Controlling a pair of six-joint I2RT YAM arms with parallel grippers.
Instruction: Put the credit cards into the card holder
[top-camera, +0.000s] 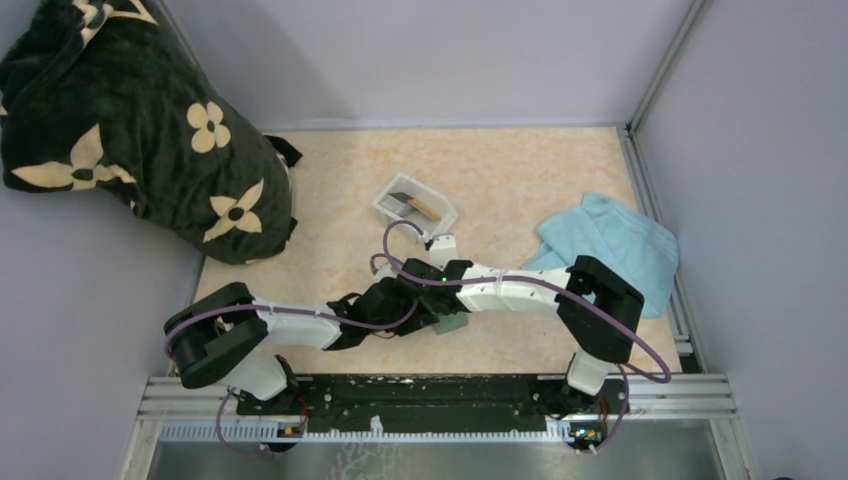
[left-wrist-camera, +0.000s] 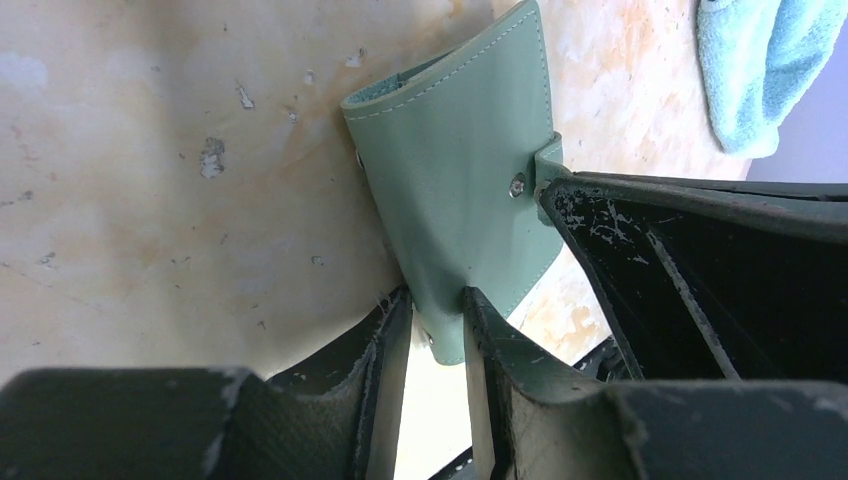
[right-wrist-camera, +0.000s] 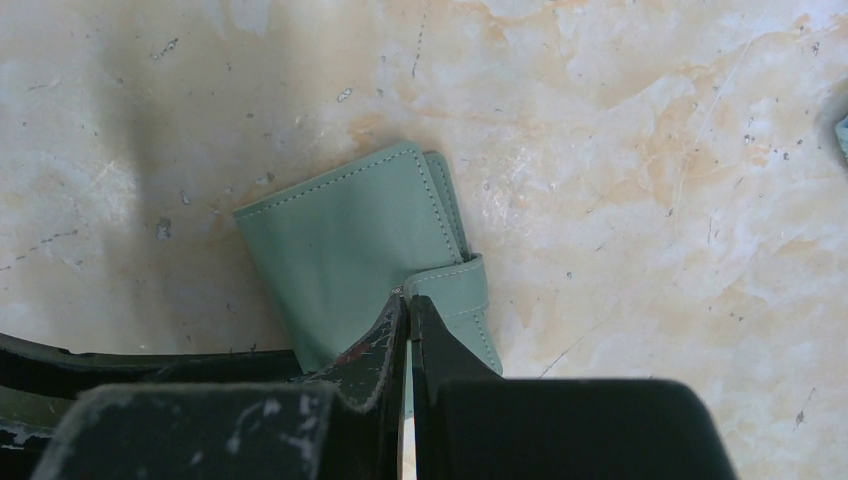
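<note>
The sage-green card holder lies on the table, its strap over one edge; in the top view only part of it shows beneath the arms. My left gripper is at one end of the holder, its fingertips a little apart with green leather behind them; whether it grips is unclear. My right gripper is shut, its tips at the holder's strap. Cards lie in a white plastic box behind the arms.
A crumpled light blue cloth covers the right side of the table. A large dark patterned pillow fills the back left. The far back right of the table is clear.
</note>
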